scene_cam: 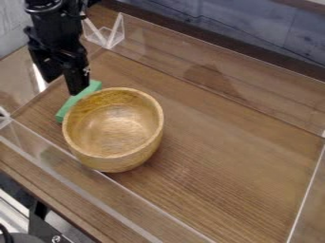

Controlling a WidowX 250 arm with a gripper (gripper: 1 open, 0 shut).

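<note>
My gripper (57, 68) is at the upper left, open, its dark fingers pointing down just above and left of a green elongated object (79, 97). That object lies on the wooden surface, up against the left side of a large light wooden bowl (114, 142); whether they touch is unclear.
The wooden tabletop (235, 161) is clear to the right of the bowl and at the back. Clear plastic or metal pieces stand along the upper left edge near the arm. A pale border runs along the right and top edges.
</note>
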